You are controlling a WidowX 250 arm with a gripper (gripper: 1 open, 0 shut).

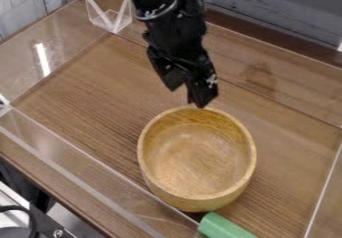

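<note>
A black robot gripper (183, 86) hangs in the upper middle of the camera view, above and just behind a large cream oval bowl (197, 157) on the wooden table. Its fingers stand apart, and I see nothing held between them. The bowl looks empty.
A green cylindrical object (225, 225) lies at the bottom edge beside the bowl. A clear acrylic stand (110, 12) is at the back left. The table (74, 102) is bare left and right of the bowl, with a clear edge strip along the left.
</note>
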